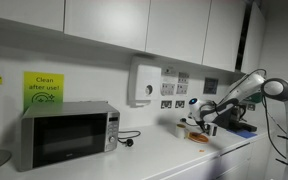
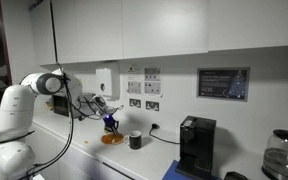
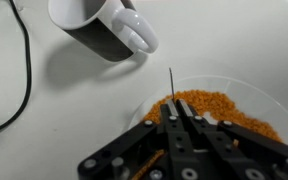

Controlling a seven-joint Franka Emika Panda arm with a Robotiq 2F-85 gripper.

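Observation:
A pale plate [image 3: 196,85] carries a heap of small orange grains [image 3: 221,104] in the wrist view. My gripper is over the heap, its fingers close together. A thin dark stick [image 3: 171,82] rises from between the fingertips; the rest of it is hidden, so I cannot tell what it is. Whether the fingers touch the grains is also unclear. In exterior view 2 the gripper [image 2: 111,125] is above the orange-looking plate [image 2: 112,139] on the counter. A dark mug [image 2: 135,140] with a white handle [image 3: 134,28] stands beside the plate.
A black coffee machine [image 2: 196,148] and a glass jug [image 2: 283,153] occupy the counter's other side. The microwave [image 1: 70,134] stands at the far end. A black cable [image 3: 27,70] lies beyond the mug. Bare counter [image 3: 64,120] shows left of the plate.

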